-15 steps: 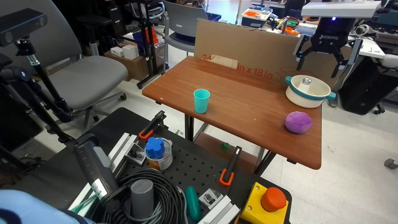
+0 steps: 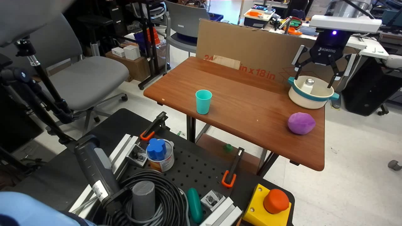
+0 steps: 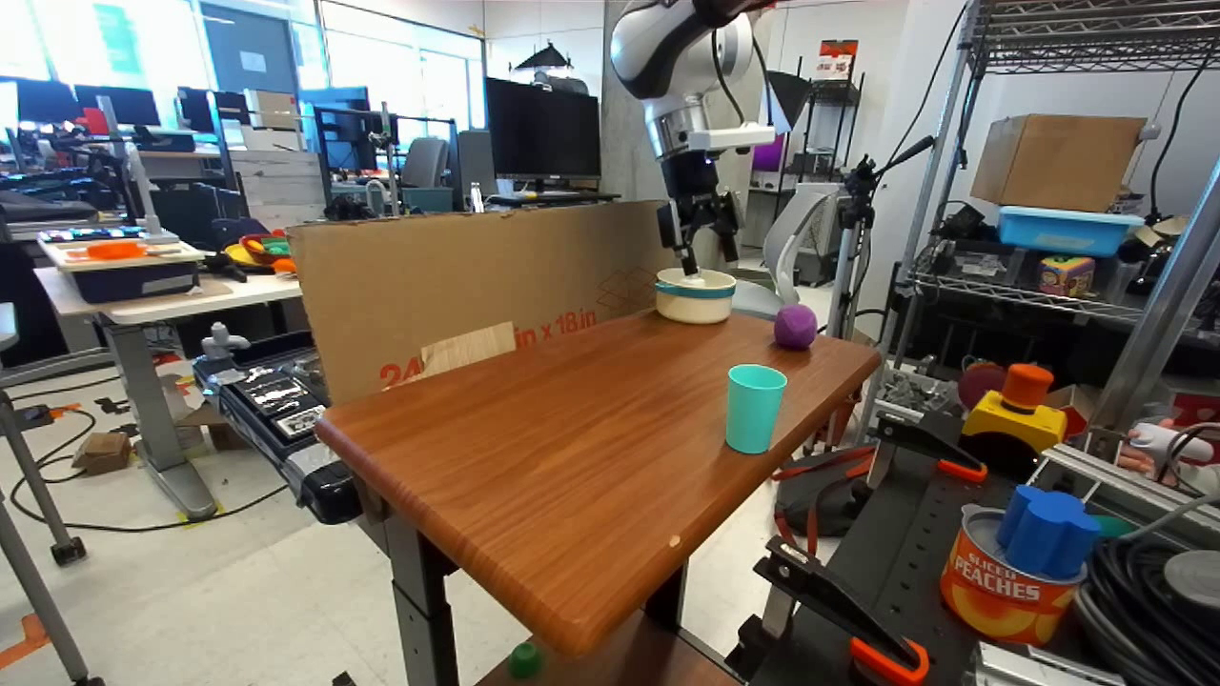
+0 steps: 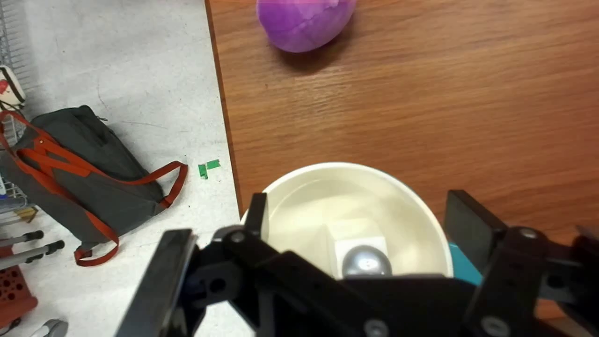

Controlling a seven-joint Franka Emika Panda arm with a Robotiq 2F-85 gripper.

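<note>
My gripper [image 2: 313, 78] is open above the cream pot [image 2: 307, 102] at the far right corner of the table, its fingertips near the rim. Inside the pot is a white block-like object with a shiny silver round top [image 4: 366, 261]. The wrist view shows the fingers [image 4: 257, 216] spread to either side of the pot, with nothing gripped. The gripper's linkage hides the pot's near part. A purple rounded object [image 2: 301, 123] lies on the table in front of the pot. Farther left, near the table's front edge, a turquoise cup [image 2: 203, 101] stands upright.
Behind the wooden table [image 2: 241, 101] stands a cardboard panel [image 2: 241, 45], close to the pot. The pot is near the table's right edge, with floor beyond. Much of the tabletop's middle is bare. A black pegboard bench [image 2: 188, 165] holds a can, clamps and cables.
The gripper has come down toward the pot, and its fingers, still apart, now reach rim level. The pot, purple object and cup have not moved.
</note>
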